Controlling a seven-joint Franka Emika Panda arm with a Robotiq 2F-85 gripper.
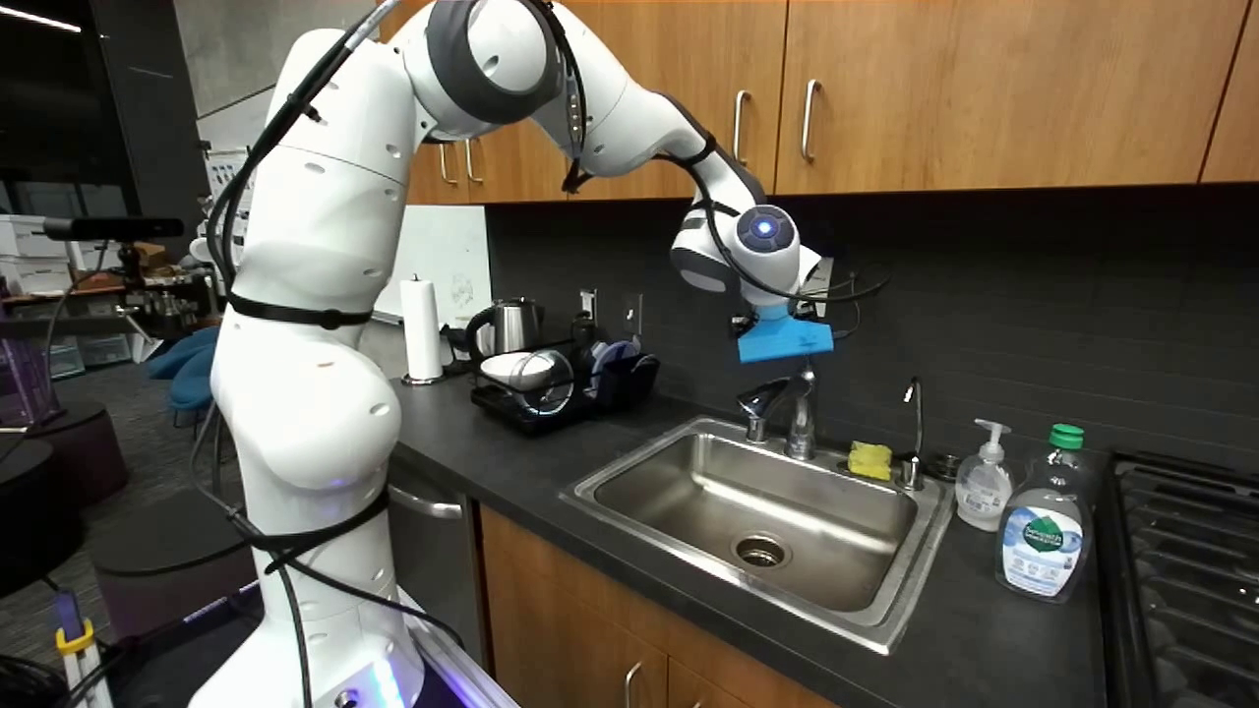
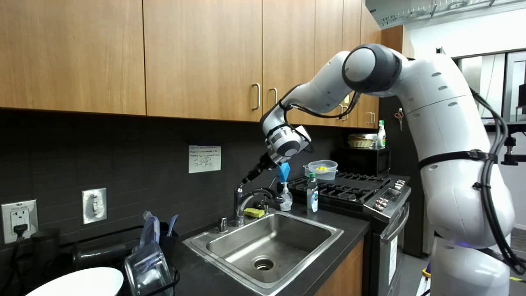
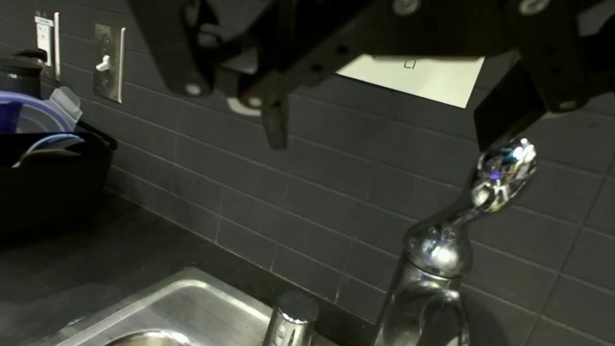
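In the wrist view my gripper is open, its two dark fingers wide apart and nothing held between them. Below and right of the fingers rises the chrome faucet [image 3: 424, 300]. Its shiny lever handle [image 3: 507, 167] tilts up to the right, and its tip overlaps the lower edge of the right finger [image 3: 507, 109]; whether they touch I cannot tell. From the second exterior view, the gripper [image 2: 251, 176] slants down to just above the top of the faucet [image 2: 239, 209]. A blue part [image 1: 785, 337] on the wrist hides the fingers in exterior view 1.
An empty steel sink [image 1: 767, 507] lies in front of the faucet. A yellow sponge [image 1: 870, 460], soap dispenser [image 1: 983, 484] and dish soap bottle [image 1: 1045, 531] stand to its right. The dish rack [image 1: 567, 383] is on the left; dark wall tile is close behind.
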